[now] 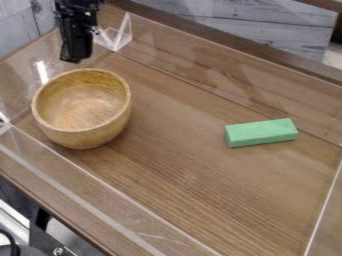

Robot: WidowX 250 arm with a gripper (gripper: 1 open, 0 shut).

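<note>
My gripper (75, 48) hangs at the top left of the camera view, dark and partly against a clear plastic piece. It looks shut, with nothing visible between its fingers. Just below it sits a round wooden bowl (83, 122), empty. A green block (261, 132) lies on the right of the table.
The wooden tabletop (187, 190) is clear in the middle and front. A raised back edge runs along the top, and the table's left edge is at the lower left.
</note>
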